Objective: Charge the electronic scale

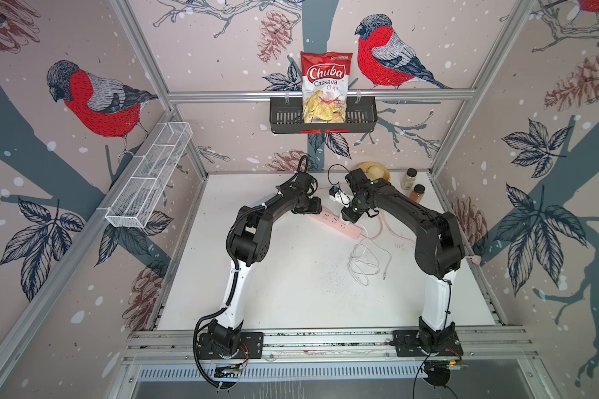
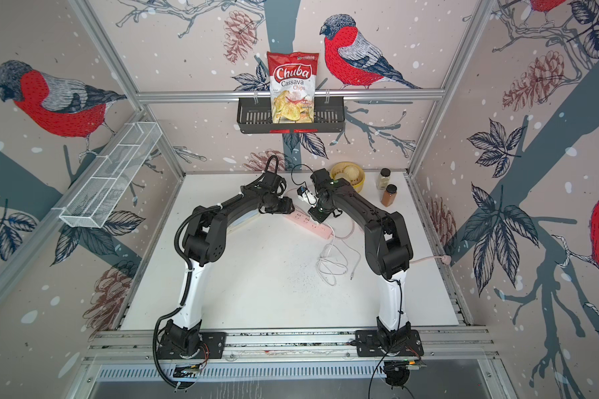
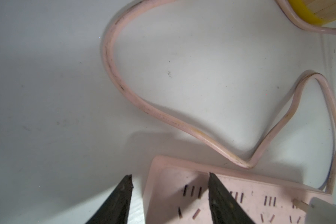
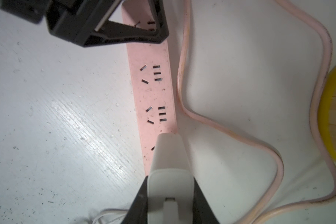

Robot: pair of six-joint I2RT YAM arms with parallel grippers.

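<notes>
A pink power strip [image 1: 333, 223] lies diagonally mid-table. My left gripper is part open at the strip's far-left end, its fingertips either side of that end's corner. My right gripper is shut on a white charger [image 4: 169, 156], held over the socket at the strip's other end; whether its prongs are in cannot be told. The charger's edge also shows at right in the left wrist view [image 3: 321, 211]. A white cable [image 2: 332, 266] runs from there into loose loops on the table. I cannot make out the scale.
A yellow bowl [image 2: 348, 174] and two jars [image 2: 388, 195] stand at back right. Pink cord [image 3: 168, 119] winds behind the strip. A chips bag [image 1: 324, 86] sits in the wall shelf. A white wire basket [image 1: 146, 176] hangs at left. The front table is mostly clear.
</notes>
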